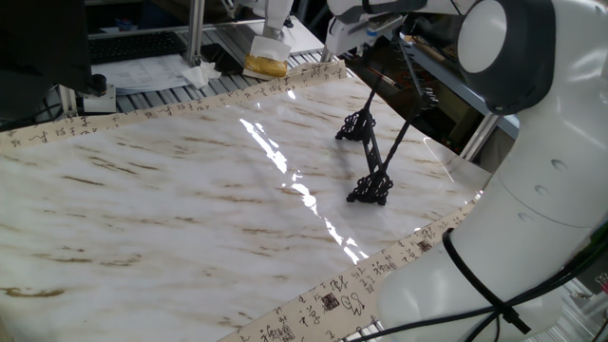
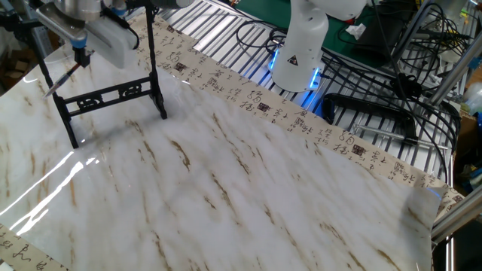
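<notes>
A black openwork stand [image 1: 371, 152] stands upright on the marbled sheet, its two ornate feet joined by a low crossbar. In the second exterior view the same stand [image 2: 103, 96] is at the upper left, its top cut off by the frame edge. My gripper [image 2: 80, 59] is up between the stand's posts, above the crossbar. A thin reddish-brown stick [image 2: 63, 80] with a dark tip slants down from beside the fingers. Whether the fingers are closed around it is too small to make out. In the first exterior view the gripper is mostly hidden at the top edge.
Most of the marbled sheet [image 2: 248, 196] is bare, with bright glare streaks. Lettered strips [image 1: 313, 309] run along its edges. A yellow-and-white block [image 1: 267, 59] and a keyboard [image 1: 138, 46] lie beyond the far edge. Cables and a black clamp [image 2: 369, 113] lie beside the robot's base [image 2: 296, 71].
</notes>
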